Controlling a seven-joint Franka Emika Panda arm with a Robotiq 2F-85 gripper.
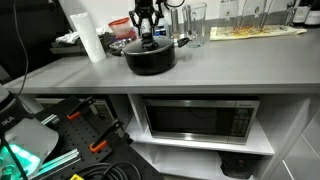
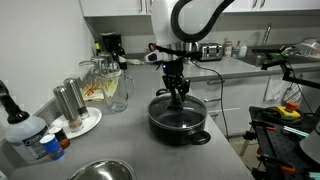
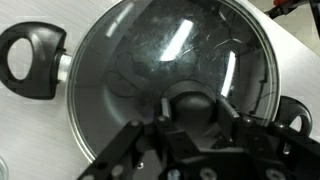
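Observation:
A black pot (image 1: 150, 60) with two side handles stands on the grey counter, covered by a glass lid (image 3: 130, 65) with a black knob (image 3: 193, 107). My gripper (image 1: 148, 38) reaches down from above and is shut on that knob; in the wrist view its dark fingers (image 3: 226, 118) close in on the knob from the lower side. Seen in exterior view 2, the lid appears to sit on the pot (image 2: 180, 133), with my gripper (image 2: 177, 98) over its middle. The pot's inside is mostly dark through the glass.
Behind the pot are a paper towel roll (image 1: 88, 37), a red container (image 1: 121, 28) and glass pitchers (image 1: 197, 22). A metal bowl (image 2: 102, 172) lies on the counter in exterior view 2. The counter right of the pot (image 1: 250, 60) is clear.

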